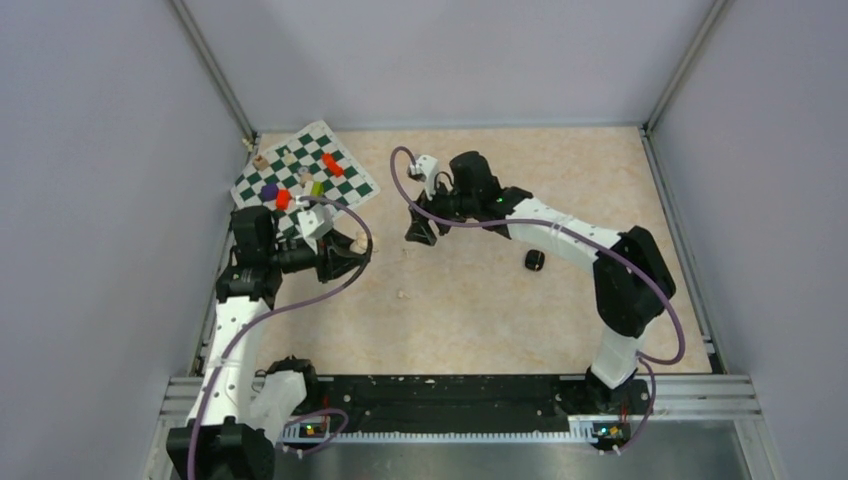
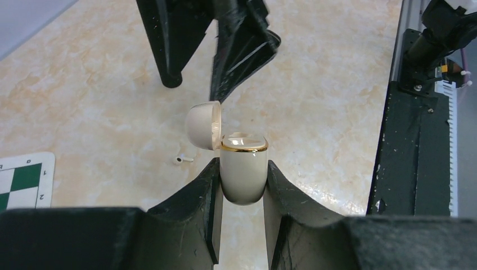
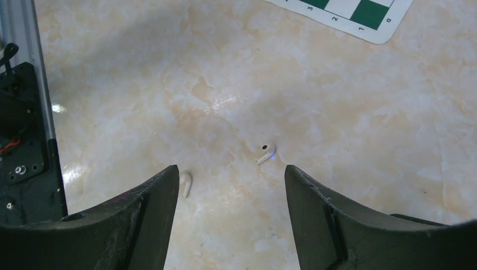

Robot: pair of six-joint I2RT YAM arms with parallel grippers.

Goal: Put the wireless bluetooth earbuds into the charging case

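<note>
In the left wrist view my left gripper is shut on a white charging case (image 2: 243,174) with a gold band, its lid (image 2: 200,126) open. My right gripper (image 1: 422,226) is part open over the table, nothing seen between its fingers in the right wrist view (image 3: 229,180). Two white earbuds lie apart on the table below it: one earbud (image 3: 268,151) with a small blue light, another earbud (image 3: 186,183) nearer the left fingertip.
A checkered board (image 1: 357,185) with colored blocks lies at the back left. A small black object (image 1: 534,260) is on the right of the table. The front and middle are largely clear.
</note>
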